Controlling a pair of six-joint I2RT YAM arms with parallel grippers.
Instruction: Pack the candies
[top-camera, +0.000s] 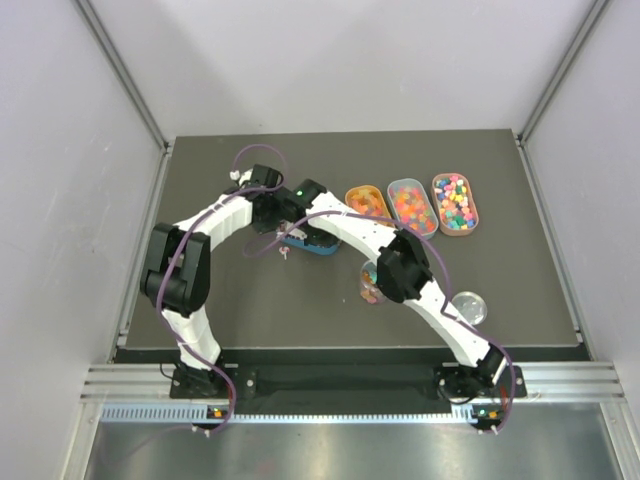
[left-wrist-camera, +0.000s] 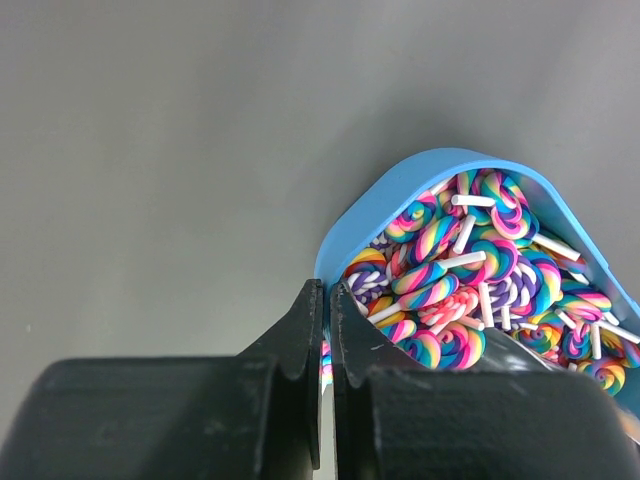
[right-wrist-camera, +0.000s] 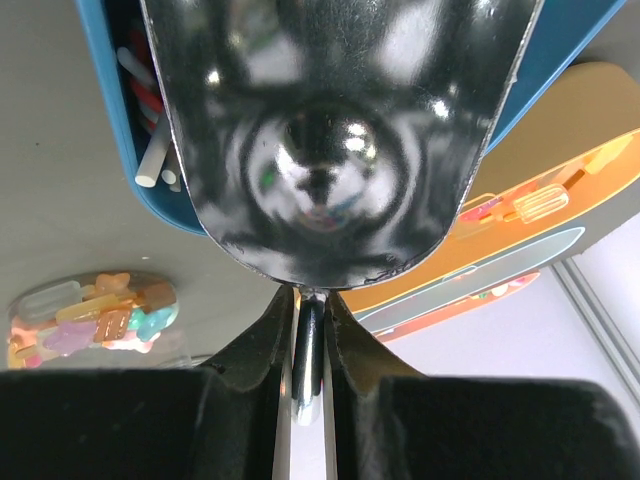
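Observation:
A blue container (left-wrist-camera: 385, 190) full of colourful swirl lollipop candies (left-wrist-camera: 480, 270) lies at the centre left of the table, largely under both arms in the top view. My left gripper is shut on the container's rim at its rounded end. A shiny metal scoop (right-wrist-camera: 340, 150) hangs over the container in the right wrist view, its handle clamped in my right gripper. The scoop's bowl hides much of the container there, and whether it carries candy is unclear. A clear jar (top-camera: 371, 283) with candies inside stands right of the container.
Three candy containers line the back right: an orange one (top-camera: 367, 202), a pale one (top-camera: 412, 207) and a pink one (top-camera: 456, 204). A round clear lid (top-camera: 469, 307) lies at the right front. Front left is mostly bare, apart from a few small pieces near the blue container.

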